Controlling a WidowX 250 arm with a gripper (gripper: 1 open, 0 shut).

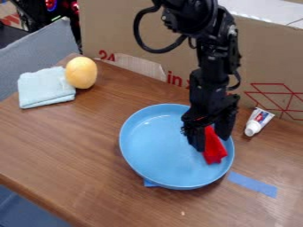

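A blue plate (160, 151) rests on the wooden table, with a red object (214, 149) on its right side. My black gripper (208, 129) is over the plate's upper right, at the top end of the red object, which it partly hides. Whether the fingers are around it or only above it is unclear.
A white tube (258, 122) lies right of the plate. A yellow oval object (81, 73) and a folded pale cloth (44, 88) sit at the back left. A cardboard box (142, 44) stands behind. The table's left front is clear.
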